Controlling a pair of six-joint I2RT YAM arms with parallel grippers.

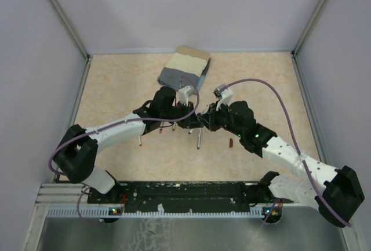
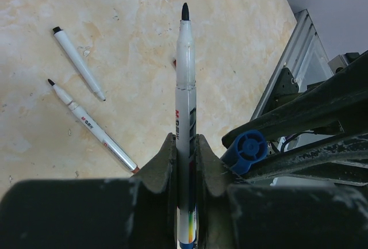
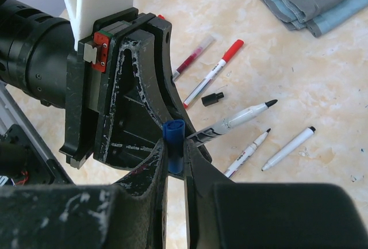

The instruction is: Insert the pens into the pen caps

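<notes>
An uncapped white marker pen (image 2: pixel 186 76) with a black tip stands between the fingers of my left gripper, which is shut on it. In the right wrist view the same pen (image 3: pixel 236 121) slants out past the left gripper's dark fingers (image 3: pixel 141 82). My right gripper is shut on a small blue cap (image 3: pixel 174 137). The left wrist view shows that cap's open end (image 2: pixel 251 145) to the right of the pen, whose tip is well away from it. From above, both grippers meet near the table's middle, hiding pen and cap.
On the table lie a capless black-tipped pen (image 3: pixel 248 153), a white marker (image 3: pixel 288 148), a red-capped pen (image 3: pixel 214 73) and a loose black cap (image 3: pixel 213 99). A folded grey cloth (image 1: pixel 184 68) is at the back. The right side is mostly clear.
</notes>
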